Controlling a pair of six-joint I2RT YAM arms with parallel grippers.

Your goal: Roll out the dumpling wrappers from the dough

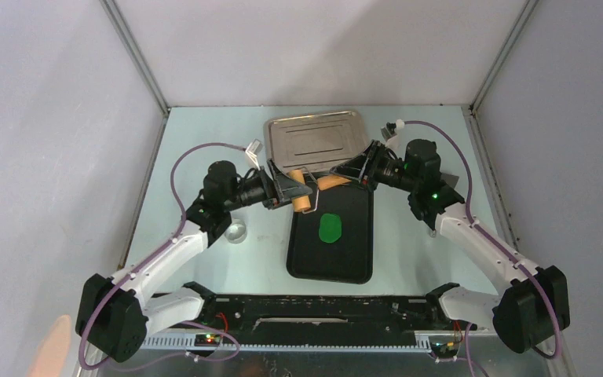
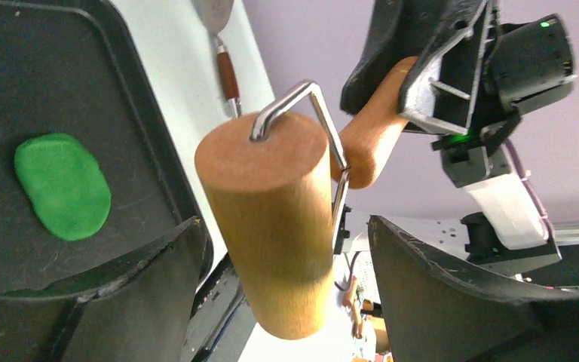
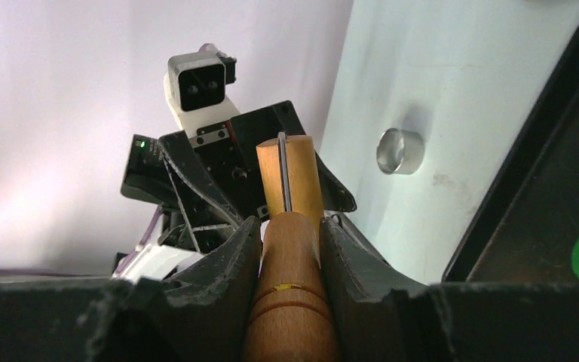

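Observation:
My right gripper is shut on the wooden handle of a rolling pin, raised over the black tray. The pin's roller hangs at my left gripper, which is part open, one finger either side of it in the left wrist view; contact cannot be told. A flattened green dough piece lies in the tray below.
A metal tray lies behind the black one. A steel ring sits on the left of the table. A wood-handled scraper lies on the right.

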